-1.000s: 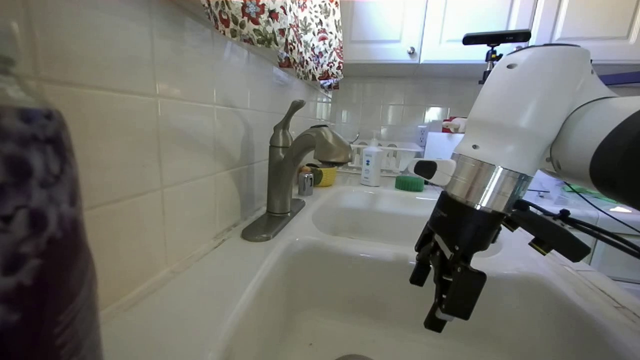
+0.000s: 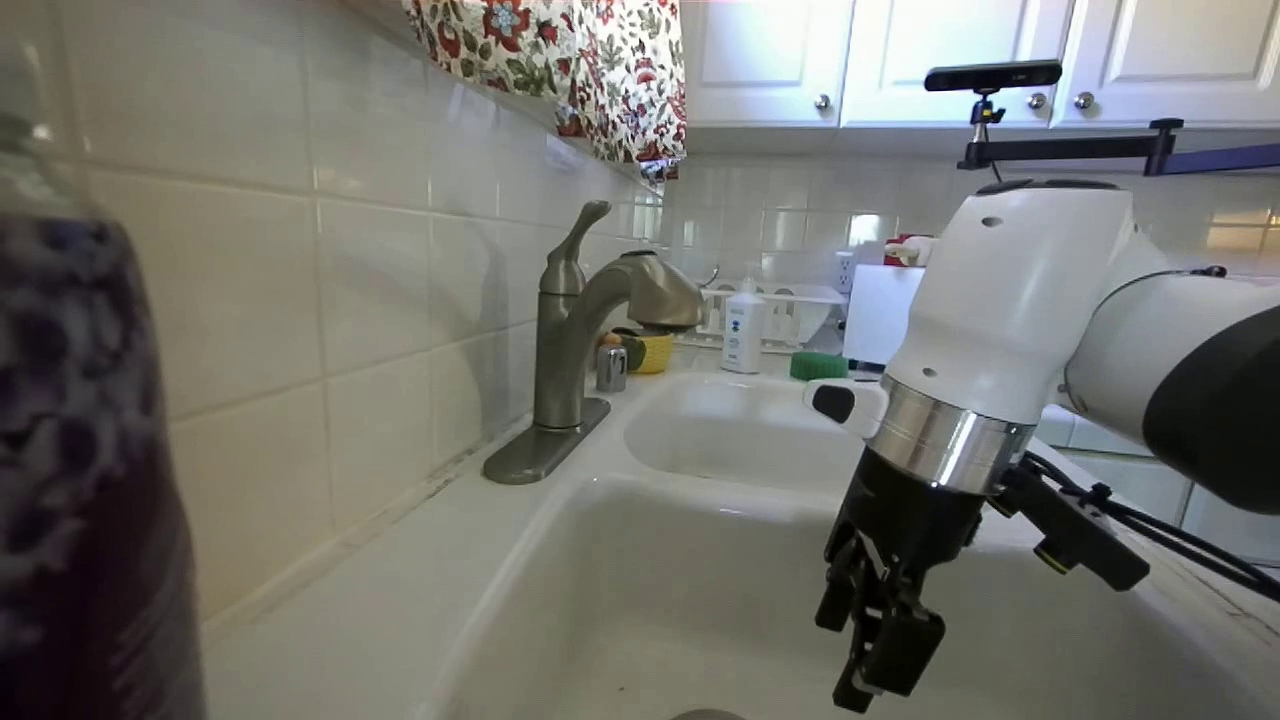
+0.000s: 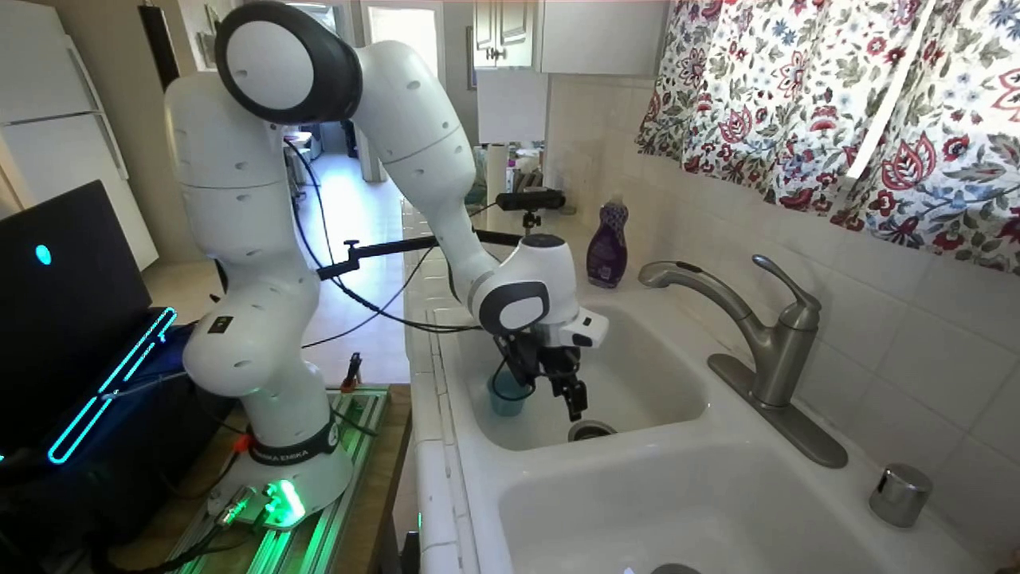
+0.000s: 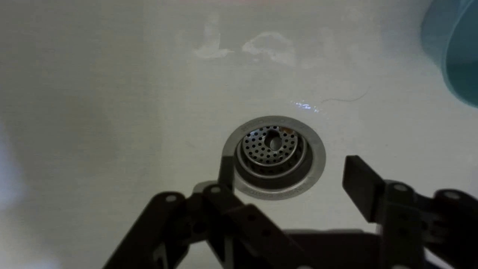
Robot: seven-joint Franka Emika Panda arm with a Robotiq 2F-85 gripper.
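My gripper reaches down into the sink basin, its fingers apart with nothing between them. In the wrist view the fingers stand spread on either side of the lower part of the metal drain, seen beyond them on the basin floor. A strainer with holes sits inside the drain. To the upper right in that view is a teal cup, cut off by the frame edge. From the other side, the cup shows in the basin close to my gripper.
The faucet rises behind the two basins, its spout over the rim. A purple soap bottle stands at the far corner. The second basin looks empty. A camera arm crosses near my forearm.
My arm has come lower into the basin and shifted slightly left in exterior view 1. The faucet and counter items have stayed put.
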